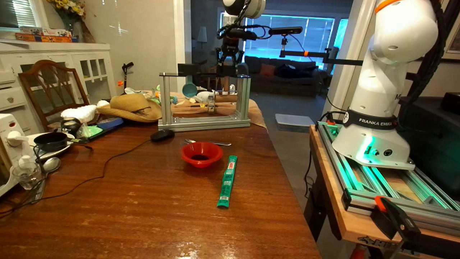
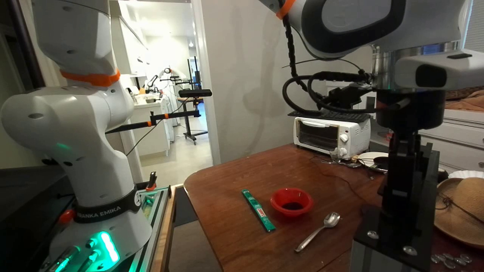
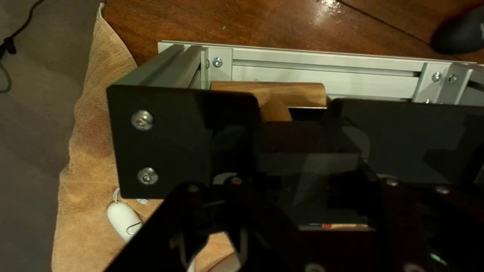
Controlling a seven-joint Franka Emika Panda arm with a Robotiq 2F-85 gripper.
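Observation:
At the far end of the table, my gripper [image 1: 228, 64] is over the dark top of a metal rack [image 1: 165, 97]. It is shut on a black block [image 3: 308, 161], which sits at the level of the rack's dark plates. Below that block, a wooden tool [image 3: 286, 94] with a round stem and a crosswise cylinder shows in the wrist view. How block and tool join is in shadow. From exterior view 2, the gripper [image 2: 401, 181] hides most of the block. A teal cup [image 1: 189, 90] hangs at the rack's left side.
A red bowl [image 1: 201, 155], a green packet [image 1: 227, 182] and a spoon [image 2: 332, 220] lie in front of the rack. A black mouse [image 1: 162, 135] and a straw hat [image 1: 129, 108] are left of it. The table's near middle is clear.

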